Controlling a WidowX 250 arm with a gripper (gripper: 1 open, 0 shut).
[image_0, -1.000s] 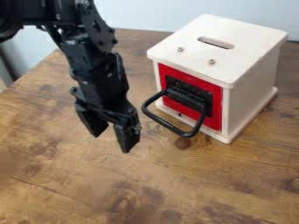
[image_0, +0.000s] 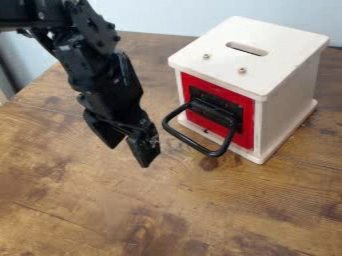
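A pale wooden box (image_0: 278, 100) with a slot and two small knobs on top stands at the right. Its front has a red panel (image_0: 243, 143) with a black fitting and a black looped handle (image_0: 185, 140) sticking out forward. My black gripper (image_0: 126, 143) hangs left of the handle, apart from it, fingertips pointing down over the table. I cannot tell how far apart the fingers are; nothing visible is held.
The wooden tabletop (image_0: 94, 210) is bare in the foreground and at the left. Its back edge meets a light wall behind.
The arm has shifted slightly left and up, its fingertips tilting a little toward the handle. The box has not moved.
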